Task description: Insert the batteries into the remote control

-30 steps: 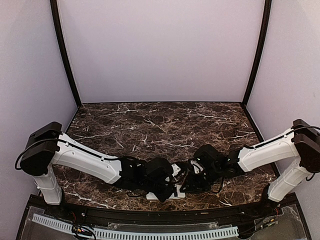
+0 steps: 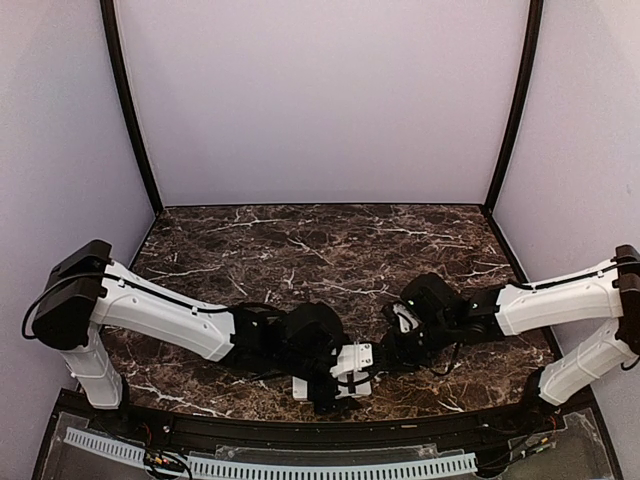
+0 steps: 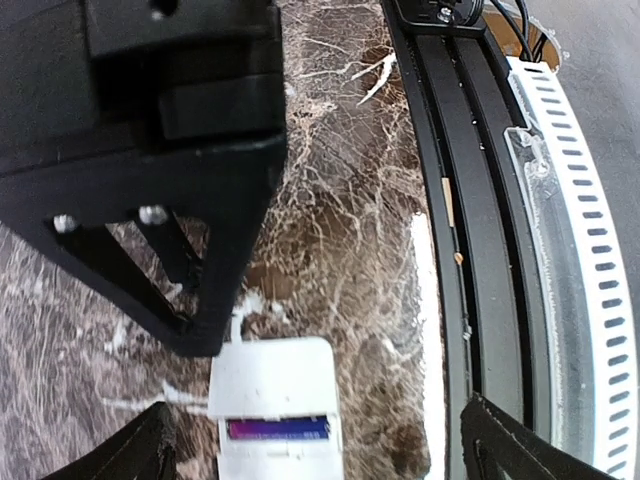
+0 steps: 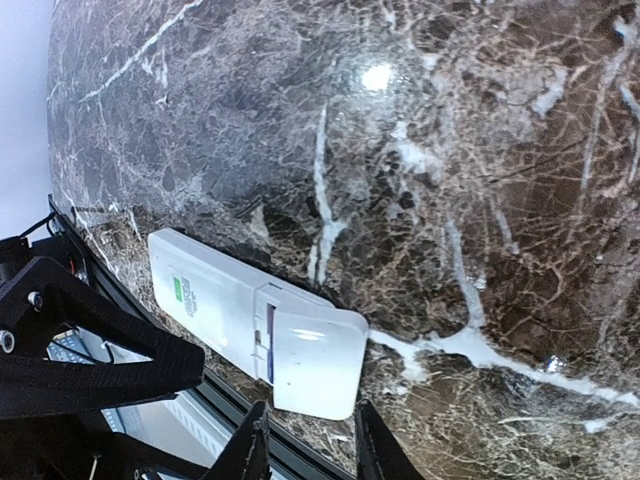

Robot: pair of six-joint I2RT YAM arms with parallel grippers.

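The white remote control lies on the marble table. Its white battery cover sits over one end, slightly askew, and a gap separates it from the body. Through that gap shows a purple-blue strip, likely a battery. My left gripper stands open above the remote, its fingers wide apart on either side with no contact visible. Beyond the cover's end, my right gripper is partly open, and that end shows just past its fingertips, between them. From above, the arms hide much of the remote.
A dark rail and a white slotted strip run along the front edge, close to the remote. Both grippers are crowded together there. The table's middle and back are clear.
My right gripper has drawn back to the right, away from the cover's end. The left gripper has shifted slightly and turned over the remote. The remote appears to stay in place.
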